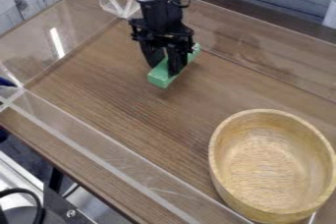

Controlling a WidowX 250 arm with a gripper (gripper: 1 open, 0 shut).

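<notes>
My black gripper (163, 51) is in the upper middle of the camera view, pointing down and shut on a green object (161, 76). The object's lower part shows below the fingers, and another green bit shows at their right, near the wooden surface. Whether it touches the surface I cannot tell.
A large round tan bowl (272, 164) sits at the lower right. The wooden table (105, 120) is mostly clear in the middle and left. Clear plastic edging runs along the left, and black cables lie at the bottom left corner.
</notes>
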